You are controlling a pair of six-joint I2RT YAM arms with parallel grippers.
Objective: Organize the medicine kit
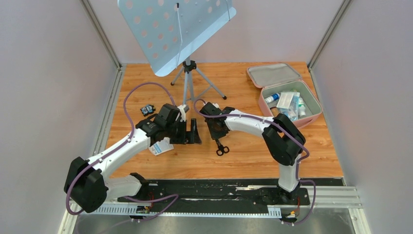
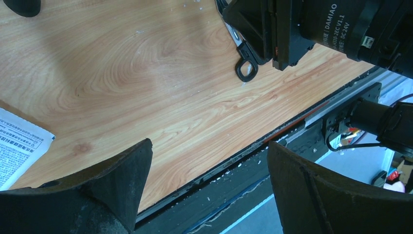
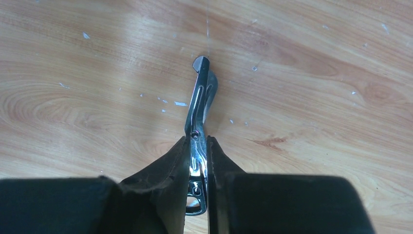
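A pair of black-handled scissors [image 1: 222,150] lies on the wooden table below the right arm. In the right wrist view, the metal blades of the scissors [image 3: 197,105] extend beyond my right gripper. Its narrowed fingers stand on both sides of the scissors near the pivot, but whether they grip firmly cannot be told. To its left, my left gripper is open and empty above the table. A white printed packet [image 2: 19,146] lies flat, partly under the left arm. The pink medicine case [image 1: 292,122] is open at the right, holding bottles and packets.
A small dark item with a blue-and-white face [image 1: 147,110] rests at the table's left. Behind the grippers stands the tripod [image 1: 189,80] of a pale blue stand. Front centre and right of the table are clear.
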